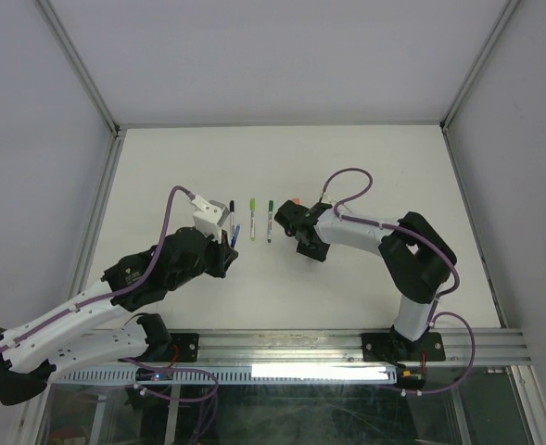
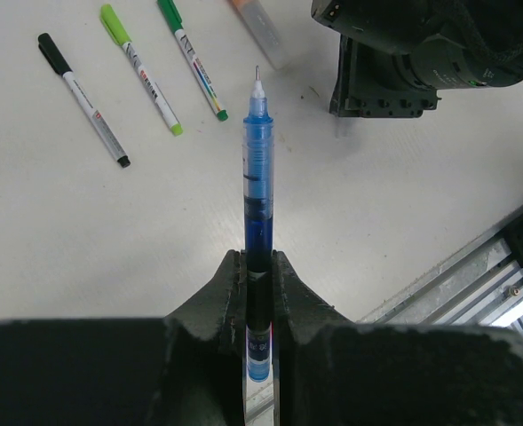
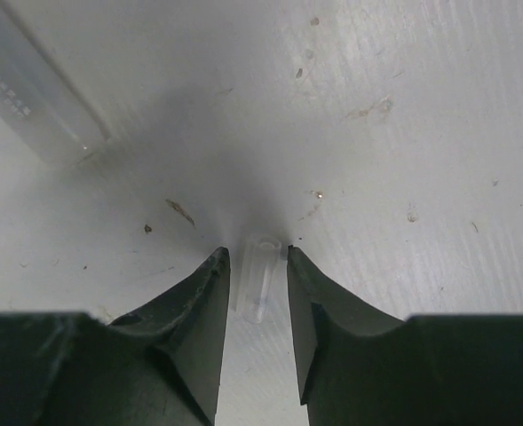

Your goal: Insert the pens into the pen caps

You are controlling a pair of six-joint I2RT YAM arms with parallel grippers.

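Note:
My left gripper is shut on an uncapped blue pen (image 2: 258, 160), its tip pointing away from the fingers. My right gripper is part open, low over the table, its fingertips either side of a small clear cap-like piece (image 3: 257, 275). In the left wrist view a black marker (image 2: 88, 106), a light green marker (image 2: 141, 71) and a dark green marker (image 2: 190, 58) lie to the left of the right gripper.
An orange-and-clear object (image 2: 261, 31) lies beside the right arm. The white table (image 1: 171, 158) is clear at the back and front middle; metal rails run along its front edge.

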